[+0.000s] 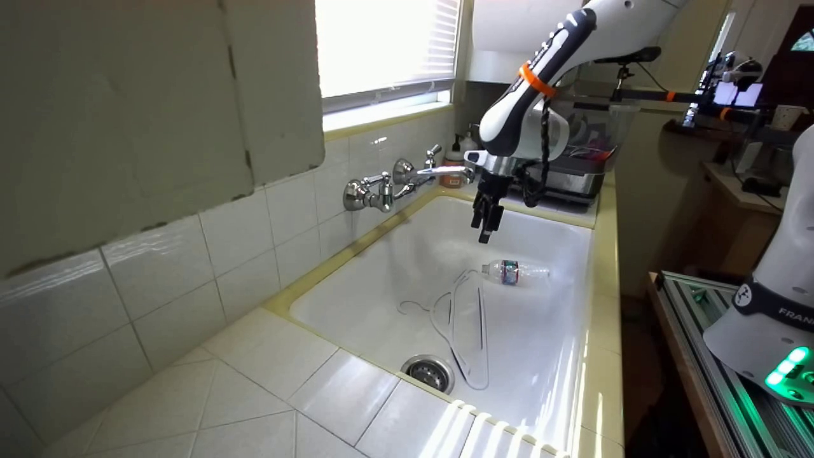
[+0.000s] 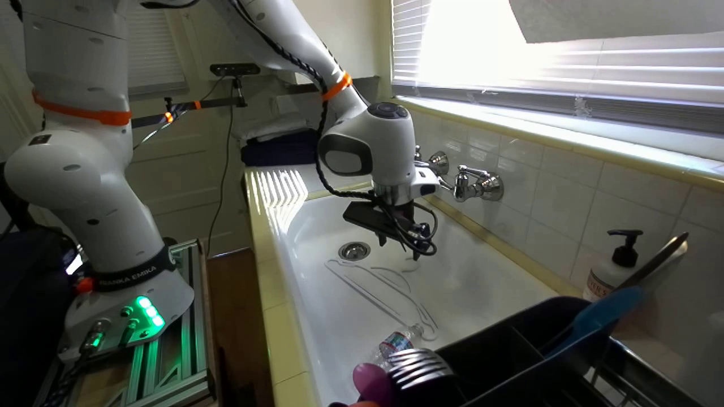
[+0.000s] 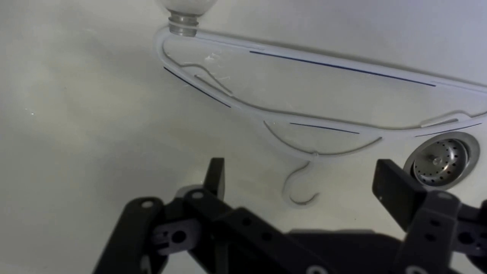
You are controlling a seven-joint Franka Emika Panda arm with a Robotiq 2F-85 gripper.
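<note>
A white plastic hanger [image 1: 484,336] lies flat on the floor of the white sink [image 1: 366,290]. Its hook [image 3: 301,201] appears between my fingertips in the wrist view, some way below them. My gripper is open and empty, hanging above the basin in both exterior views. Beside one end of the hanger a clear plastic bottle [image 1: 516,272] with a printed label rests on its side; in the wrist view only its neck [image 3: 183,23] shows, over the hanger's corner.
The metal drain [image 1: 428,373] is close to the hanger. A faucet [image 1: 435,172] juts from the tiled wall near my gripper. A black dish rack [image 2: 516,346] with utensils and a soap bottle [image 2: 614,264] stand at one end of the sink.
</note>
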